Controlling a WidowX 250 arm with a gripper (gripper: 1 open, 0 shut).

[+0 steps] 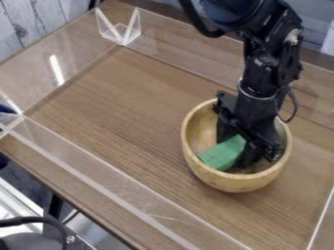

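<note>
My black gripper (245, 132) reaches down from the top right into a tan bowl (220, 174) on the wooden table. A green object (224, 151) lies tilted inside the bowl, partly hidden by the gripper's dark fingers. I cannot tell whether the fingers are closed on it.
The wooden table (104, 107) is mostly clear to the left. A small clear plastic piece (119, 27) stands at the far upper left. A black cable (26, 222) runs along the lower left edge.
</note>
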